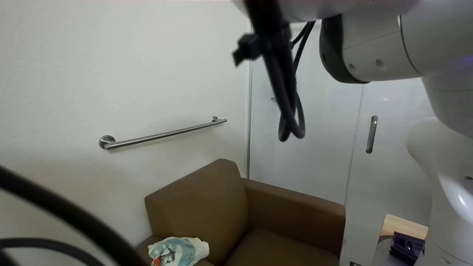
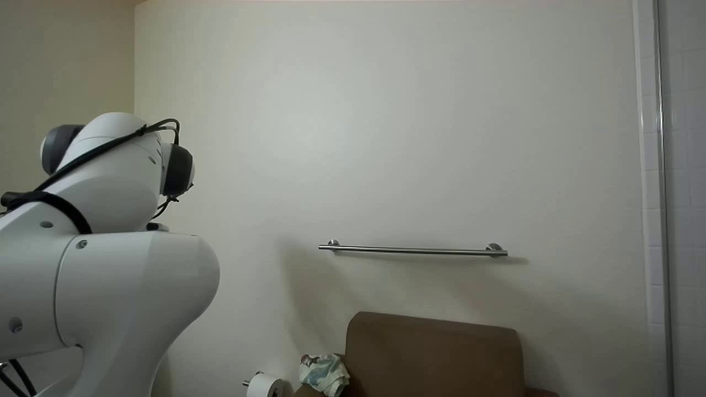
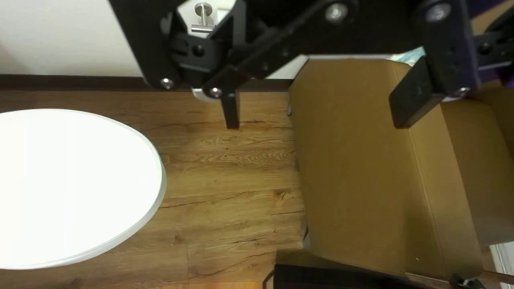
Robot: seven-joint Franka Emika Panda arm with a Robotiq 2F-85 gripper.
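Note:
My gripper stands open in the wrist view, its two dark fingers wide apart with nothing between them. It hangs above the gap between a brown armchair point(image 3: 351, 178) on the right and a white oval surface point(image 3: 72, 188) on the left. A light patterned cloth point(image 1: 186, 253) lies crumpled at the chair's near side in exterior view 1. In exterior view 2 this cloth point(image 2: 324, 371) shows beside the chair back, and only a bluish scrap shows in the wrist view. Neither exterior view shows the gripper.
A bare metal towel bar point(image 2: 417, 250) runs along the wall above the chair. Low on that wall hangs a toilet roll point(image 2: 263, 384). A glass door with a handle point(image 1: 372, 134) stands at the right. Wooden floor point(image 3: 226, 192) lies clear between chair and white surface.

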